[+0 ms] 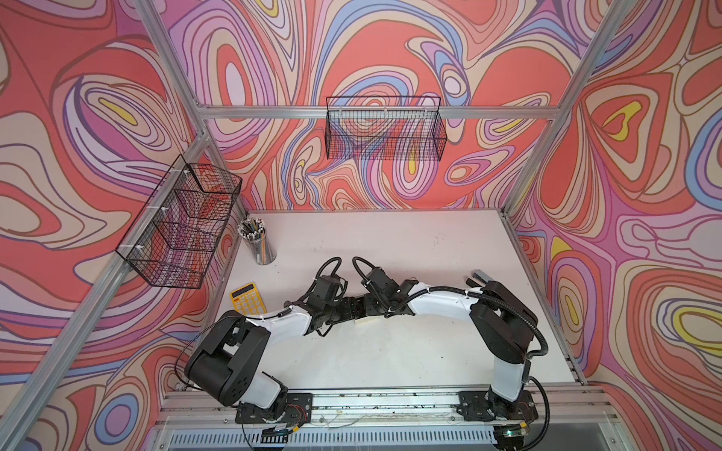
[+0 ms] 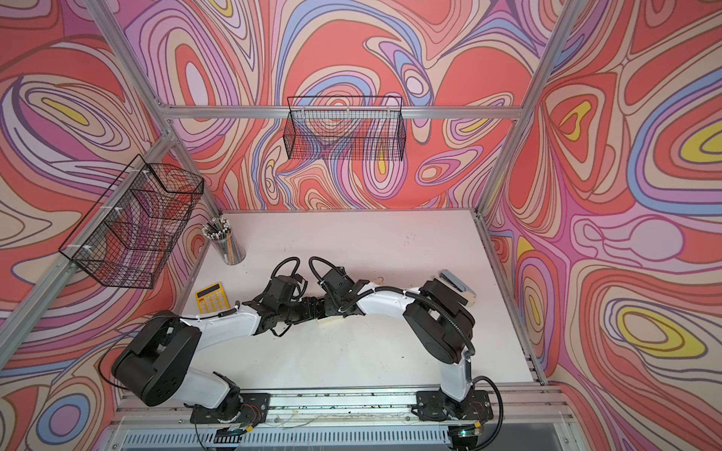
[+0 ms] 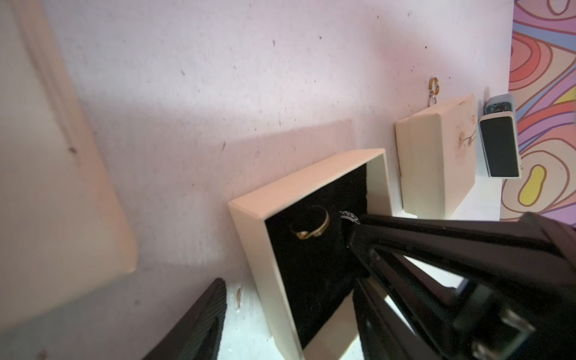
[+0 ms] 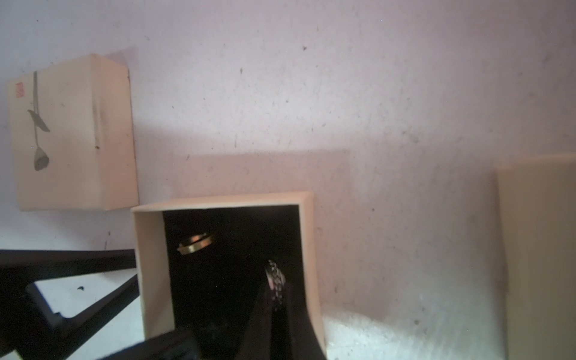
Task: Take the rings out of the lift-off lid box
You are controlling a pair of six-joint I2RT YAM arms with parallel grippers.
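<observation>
The open cream box [image 4: 307, 252] has a black lining and stands between my arms. Inside it sits a gold ring [image 4: 195, 243], towards the far left corner. A silver ring [image 4: 274, 277] is in the lining to its right, with my right gripper shut on it. My left gripper is open, its fingers on either side of the box's left wall; whether they touch it I cannot tell. In the top left view the grippers hide most of the box.
Left of the box lies a cream block [image 4: 66, 138] with a plant print. Another cream block [image 3: 432, 162] is to the right, with a loose gold ring [image 3: 433, 87] behind it. A calculator [image 1: 248, 298] and a pencil cup [image 1: 261, 248] stand left. The table's back is clear.
</observation>
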